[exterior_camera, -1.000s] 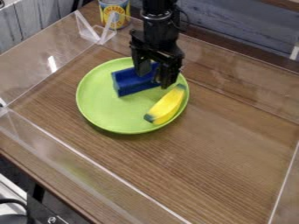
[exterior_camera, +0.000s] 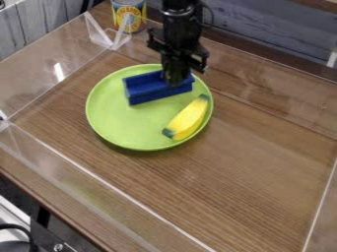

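A green plate rests on the wooden table, holding a blue block at its back and a yellow banana at its right. My black gripper is over the back of the plate, at the right part of the blue block, which it partly hides. Its fingers look close together; whether anything is between them is hard to see.
A can stands at the back left, beyond the plate. The wooden table is clear to the right and in front. A wall runs along the back right.
The gripper has risen slightly and shifted back, uncovering more of the blue block. The banana and plate look unmoved.
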